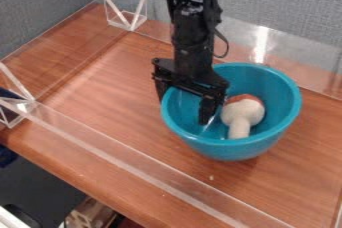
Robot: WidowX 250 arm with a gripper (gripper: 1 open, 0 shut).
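A teal bowl (pixel 230 147) sits on the wooden tabletop, right of centre. Inside its right half lies a white mushroom-shaped object (pixel 241 118) with a reddish cap. My black gripper (pixel 187 97) is open and reaches down over the bowl's left part, its lower fingertip dipping inside the rim, left of the mushroom. Whether it touches the bowl is hard to tell.
The wooden table (pixel 94 72) is bare to the left of the bowl. Clear plastic edging runs along the back and front-left, with white brackets (pixel 126 17) at the corners. A grey wall stands behind.
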